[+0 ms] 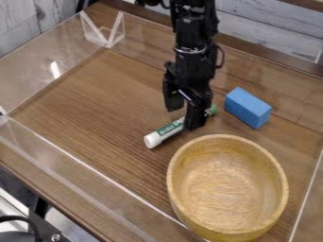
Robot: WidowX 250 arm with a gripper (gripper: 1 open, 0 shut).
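My black gripper (187, 108) hangs at the centre, its fingers open, low over a white and green cylindrical object (161, 135) lying diagonally on the wooden table (89, 113). The arm hides part of that object. Whether the fingers touch it I cannot tell.
A blue block (247, 106) lies to the right. A large yellow bowl (228, 183) sits at the lower right. The left half of the table is clear. A clear plastic wall runs along the table's left edge.
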